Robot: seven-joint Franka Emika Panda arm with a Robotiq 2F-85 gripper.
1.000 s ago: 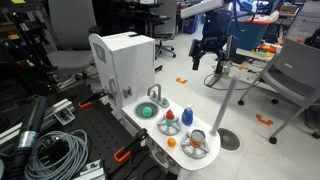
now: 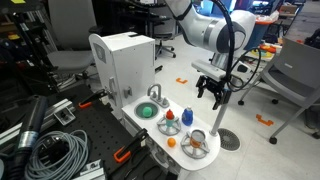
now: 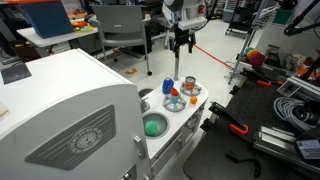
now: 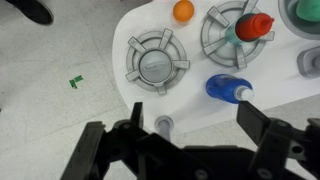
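Note:
My gripper hangs above the back edge of a white toy-kitchen counter (image 2: 183, 132), its two dark fingers spread wide and nothing between them. A blue bottle-like object (image 4: 228, 88) stands on the counter near the right finger. Of the two grey burners, one carries a silver pot or cup (image 4: 156, 66). On the other rests a red and green toy (image 4: 254, 27). An orange ball (image 2: 171, 141) lies near the front edge. The green sink bowl (image 2: 147, 109) sits by the faucet (image 2: 155, 90). Exterior view 2 shows the arm (image 3: 184, 20) behind the counter.
A thin upright post (image 2: 228, 105) rises at the counter's back edge. The white cabinet (image 2: 122, 70) stands at the sink end. A dark table (image 2: 82, 130) with coiled cable (image 2: 60, 152) and orange-handled clamps (image 2: 130, 150) lies in front. Open floor surrounds the far end.
The arm has come down from well above the counter, tilting and reaching lower towards its back edge. Objects on the counter have not moved.

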